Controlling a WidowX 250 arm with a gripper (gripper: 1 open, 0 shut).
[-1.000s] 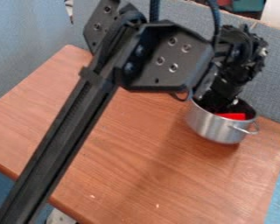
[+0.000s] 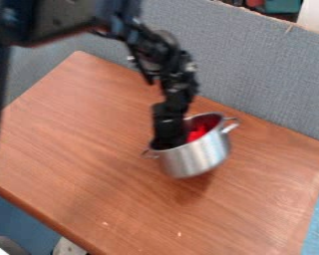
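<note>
A steel pot (image 2: 194, 159) with side handles stands on the wooden table, right of centre, looking slightly tilted and blurred. Something red (image 2: 198, 133) shows inside it. My gripper (image 2: 169, 137) reaches down to the pot's left inner side. Its fingertips are hidden by the pot and by blur, so how they stand is unclear.
The bare wooden table (image 2: 69, 139) is free on the left and in front. A grey padded wall (image 2: 269, 70) runs along the back. A blue tape strip (image 2: 317, 219) lies at the lower right.
The pot and my gripper have moved left and forward across the table over the last second. The arm has swung left, uncovering more of the table's left side.
</note>
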